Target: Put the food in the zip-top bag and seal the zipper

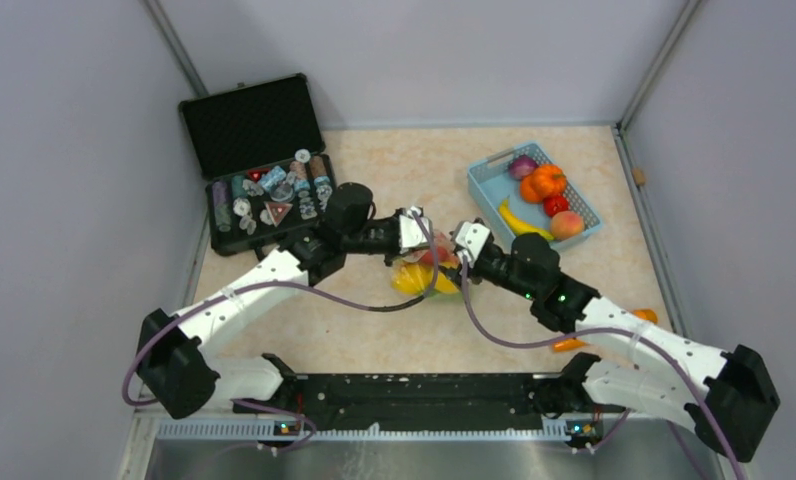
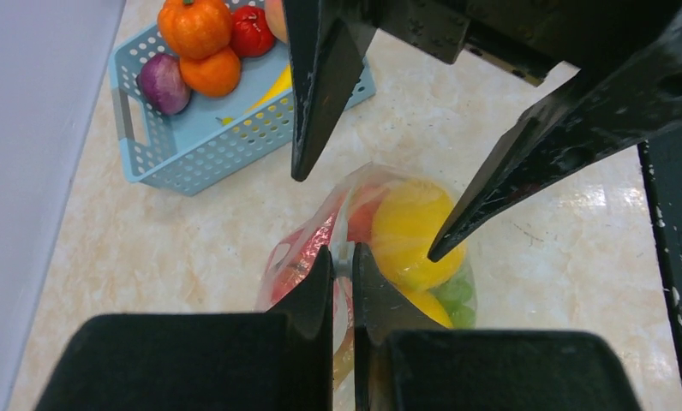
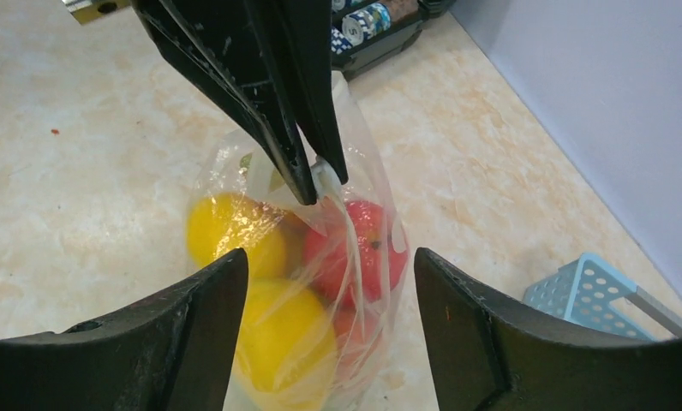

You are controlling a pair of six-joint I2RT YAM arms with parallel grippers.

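Note:
The clear bag (image 3: 373, 171) sits on the table, with yellow food (image 3: 286, 338), red food (image 3: 367, 248) and something green (image 2: 462, 295) inside. At its gathered top edge, my left gripper is shut on a pinched bit of the bag. My right gripper stands open over the bag, its fingers spread to either side with nothing gripped. In the left wrist view, a right finger (image 2: 320, 111) and its partner straddle the space just beyond the pinched edge. Whether the zipper is closed along its length cannot be told.
At the back right, a blue basket (image 1: 482, 192) holds an onion, an orange pepper, a banana and other produce. An open black case (image 1: 249, 125) with small items stands back left. Orange food (image 1: 646, 315) lies near the right edge. The front left table is clear.

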